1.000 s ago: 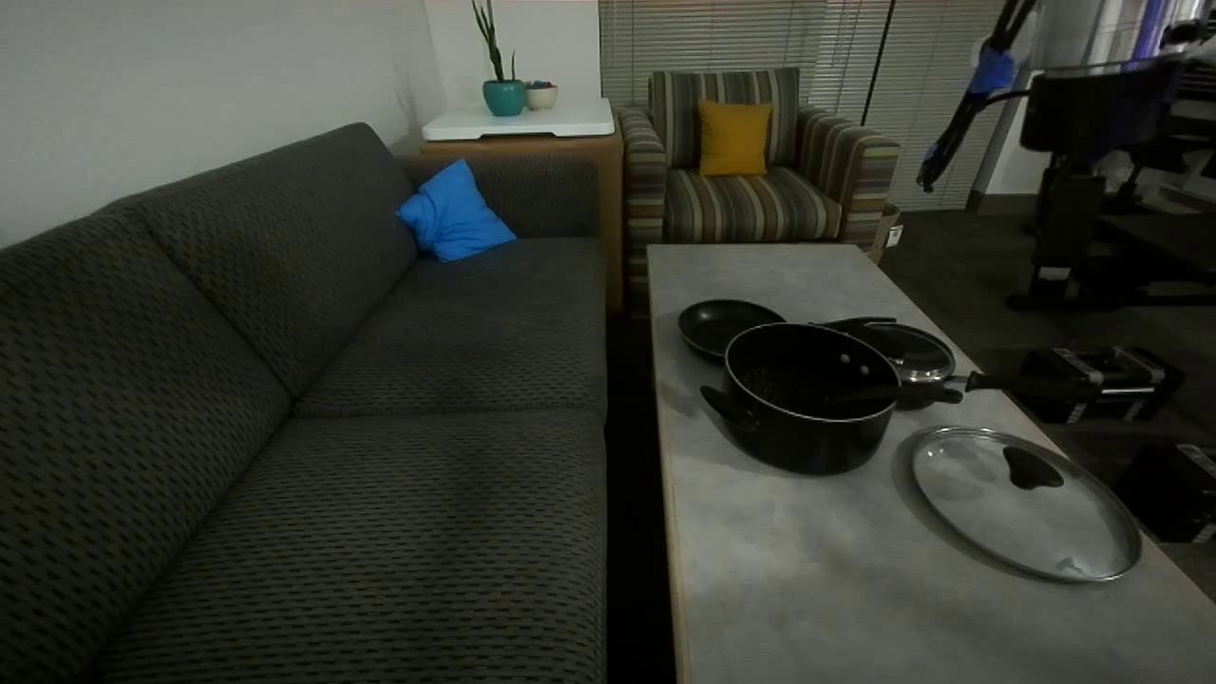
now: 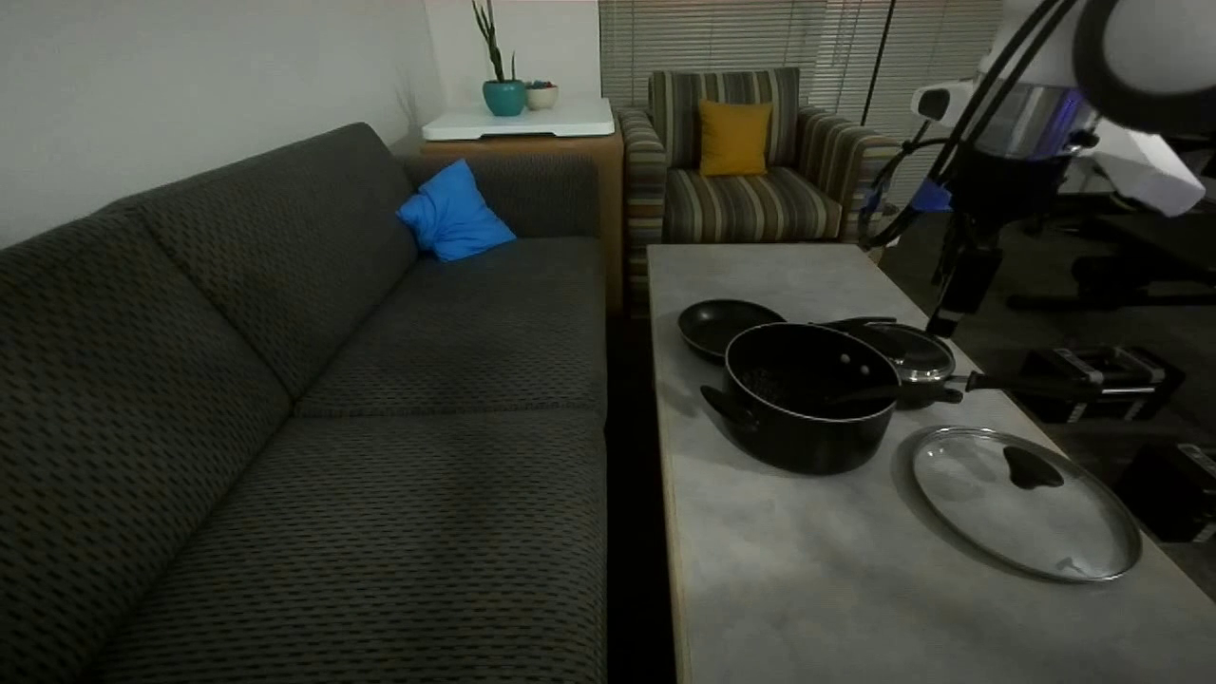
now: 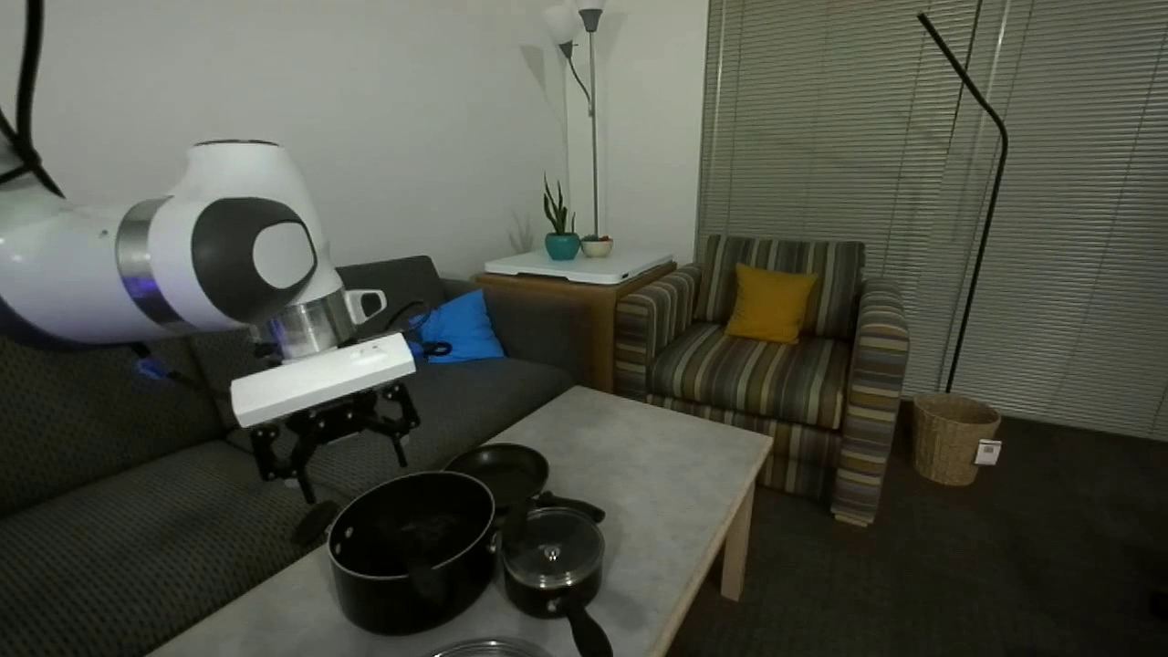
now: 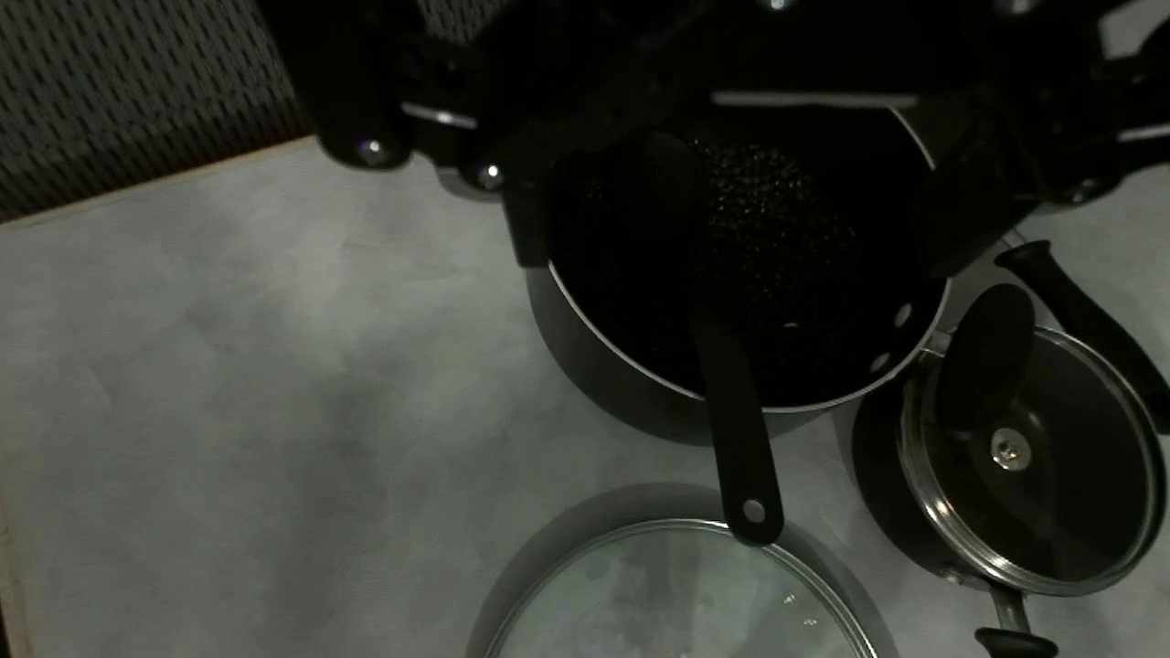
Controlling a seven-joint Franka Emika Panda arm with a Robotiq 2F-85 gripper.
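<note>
A large black pot [image 2: 815, 439] stands on the grey table, uncovered. A black utensil [image 4: 740, 439] leans in it, its handle crossing the rim in the wrist view and its head hard to see in the dark interior. The pot holds dark, glinting contents [image 4: 773, 208], or a textured bottom; I cannot tell which. My gripper [image 3: 353, 474] is open above the pot, its fingers wide apart and nothing between them. A large glass lid [image 2: 1015, 513] with a black knob lies flat on the table beside the pot. A smaller black saucepan [image 3: 553, 558] wears its glass lid.
Behind the pot sits a black frying pan [image 3: 498, 471], close to it. The table [image 2: 798, 581] is bare at its near end and its far end. A patterned grey sofa [image 2: 456, 490] runs along one side; a striped armchair [image 2: 747, 205] stands beyond the table.
The arm has come from the far right of exterior view 1 leftward, toward the table and pot. The pot, pans and lid have stayed in place.
</note>
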